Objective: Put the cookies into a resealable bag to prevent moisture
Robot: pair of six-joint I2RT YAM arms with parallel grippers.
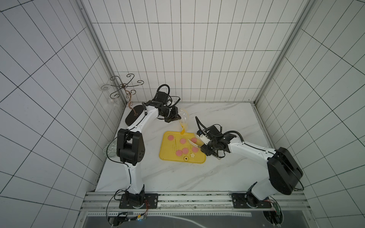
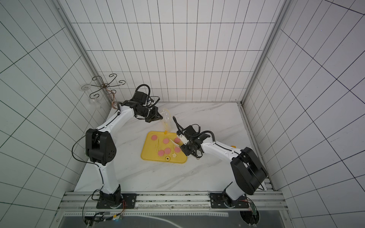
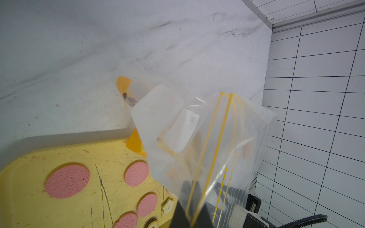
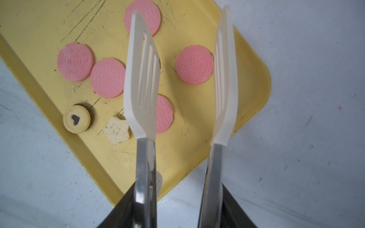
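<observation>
My left gripper [image 1: 177, 117] is shut on a clear resealable bag [image 3: 159, 117] with yellow zip lines, hanging over the back edge of the yellow tray [image 1: 165, 146]. My right gripper holds white slotted tongs [image 4: 224, 95], their two blades parted above the tray. Between and below the blades lie pink cookies [image 4: 194, 63], with several more pink cookies [image 4: 74, 60] to the left, a round cookie with dark centre [image 4: 76, 119] and a pale star-shaped cookie [image 4: 116, 130].
A scrolled metal stand [image 1: 129, 91] with a dark base stands at the back left. Tiled walls enclose the marble surface [image 1: 235, 117], clear at the back right and front.
</observation>
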